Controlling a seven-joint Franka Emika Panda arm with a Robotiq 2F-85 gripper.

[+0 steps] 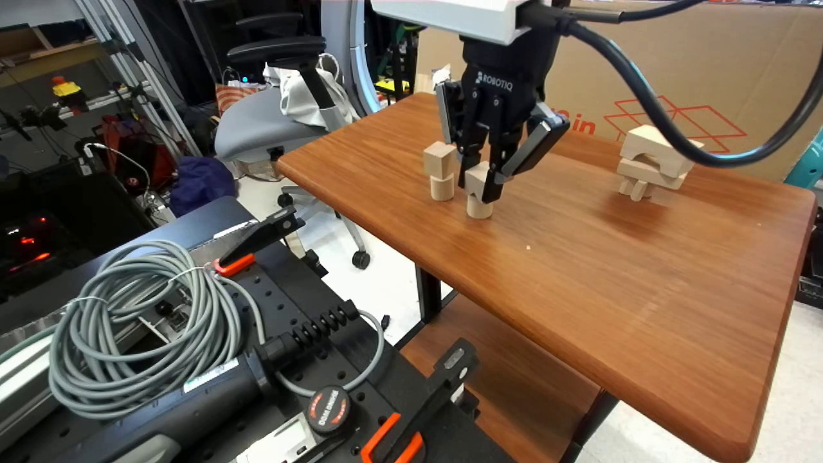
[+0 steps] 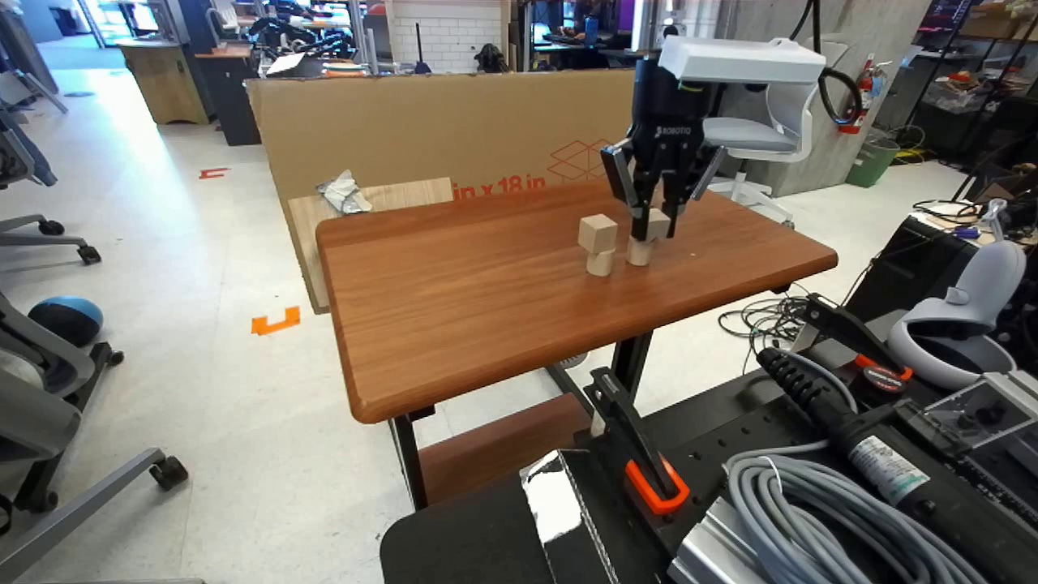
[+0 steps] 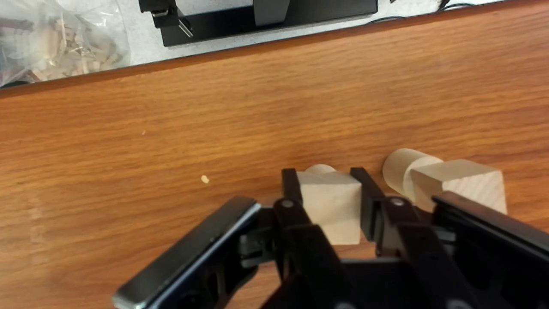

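My gripper is shut on a pale wooden cube, one finger along each side of it. Directly beneath the cube stands a short wooden cylinder; whether the two touch or a slight gap is left, I cannot tell. In the wrist view only a sliver of that cylinder shows past the cube's edge. Close beside it, a second cube rests on a second cylinder, clear of my fingers.
A stack of wooden blocks with an arch stands toward the table's far side. Cardboard rises behind the brown table, whose wide middle is bare. Beyond the table's edge lies a plastic bag of wood pieces.
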